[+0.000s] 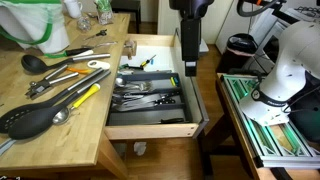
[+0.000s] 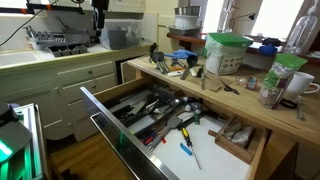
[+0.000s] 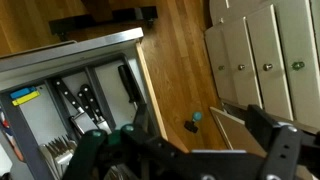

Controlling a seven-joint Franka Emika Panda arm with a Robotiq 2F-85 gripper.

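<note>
My gripper stands open with nothing between its fingers. In the wrist view it hangs over the side edge of a pulled-out drawer (image 3: 152, 92) and the wood floor. Exterior view 1 has the gripper (image 1: 190, 68) above the drawer's right end, apart from everything in it. Inside the drawer, a grey organiser (image 3: 88, 68) holds dark-handled knives (image 3: 91, 104) and several forks (image 3: 60, 152). One black-handled utensil (image 3: 131, 86) lies in the compartment closest to the drawer's side wall. A yellow-and-blue tool (image 3: 25, 96) is at the wrist view's left.
On the wooden counter (image 2: 225, 97) lie black ladles (image 1: 30, 120), other utensils and a white-and-green tub (image 2: 227, 52). Closed cabinets (image 3: 235, 65) stand opposite the drawer. A small blue object (image 3: 196, 117) is on the floor. Air around the gripper looks clear.
</note>
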